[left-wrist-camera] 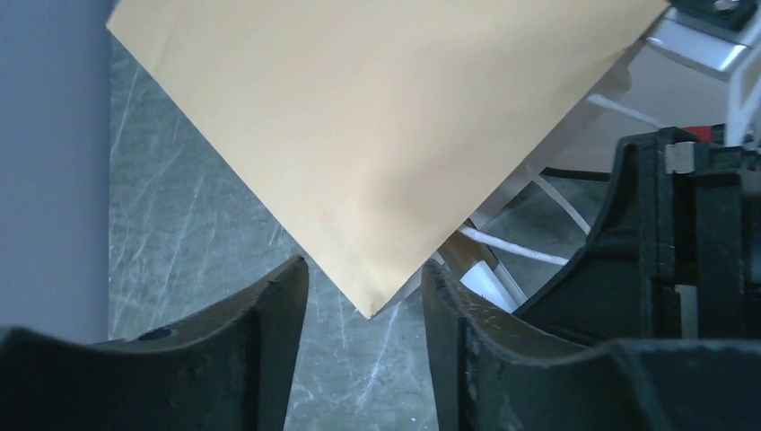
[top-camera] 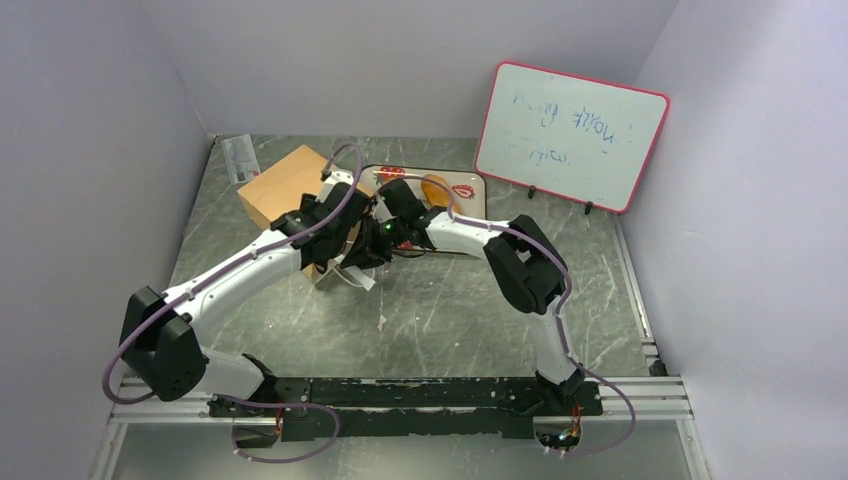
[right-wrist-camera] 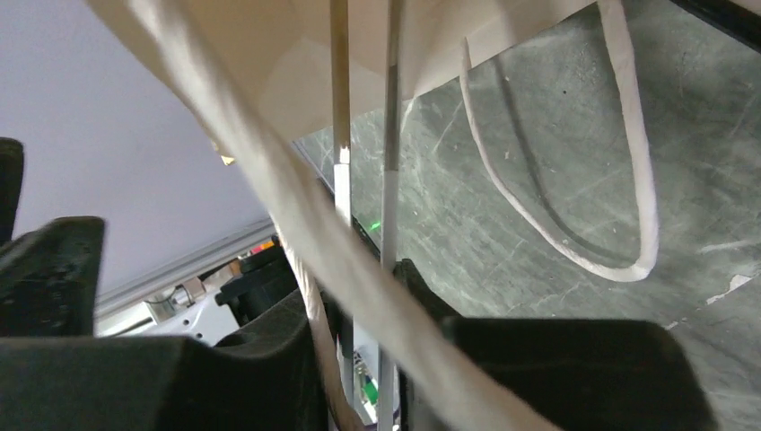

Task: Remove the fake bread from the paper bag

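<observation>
The tan paper bag [top-camera: 283, 188] lies on its side at the back left, its mouth facing my right gripper [top-camera: 366, 254]. In the left wrist view, a corner of the bag [left-wrist-camera: 359, 180] lies between the spread fingers of my left gripper, which is open. My right gripper is shut on a tong-like tool [right-wrist-camera: 390, 135] with two thin strips, which reach up toward the bag opening. The tool's white end [top-camera: 358, 277] shows in the top view. An orange-brown bread piece [top-camera: 436, 190] sits on the tray. The inside of the bag is hidden.
The patterned tray [top-camera: 475, 208] is behind the right arm. A whiteboard [top-camera: 570, 135] leans at the back right, and a clear packet [top-camera: 240, 158] lies back left. White bag handles [right-wrist-camera: 642, 180] hang close to the right gripper. The front table is clear.
</observation>
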